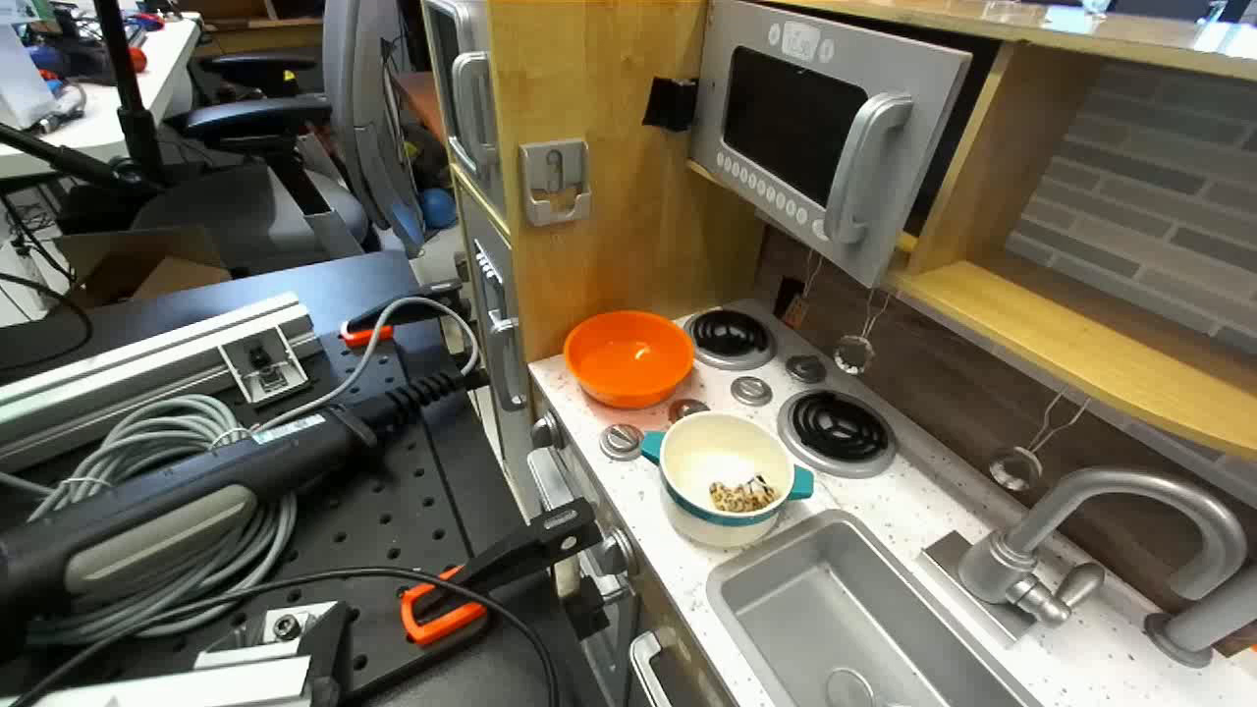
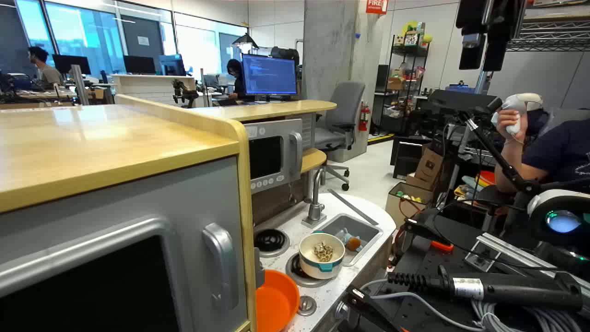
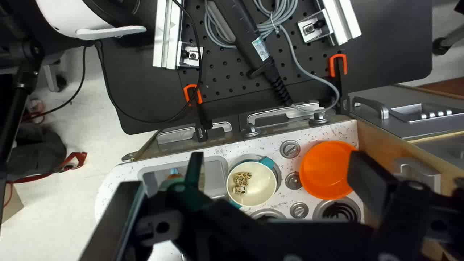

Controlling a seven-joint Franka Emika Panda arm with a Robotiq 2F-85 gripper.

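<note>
My gripper shows in the wrist view as dark, blurred fingers spread wide apart, open, with nothing seen held between them. Beyond them, well below, a cream pot with teal handles stands on the counter by the sink. A small, brown-spotted soft item lies inside the pot. Beside it an orange bowl sits at the counter's end against the wooden panel; its visible inside looks empty. In exterior view 2 the gripper appears, at the top right.
The grey sink adjoins the pot; an orange-brown and blue item lies in it. A curved faucet rises behind. The microwave overhangs the black burners. A dark table with cables and clamps borders the counter.
</note>
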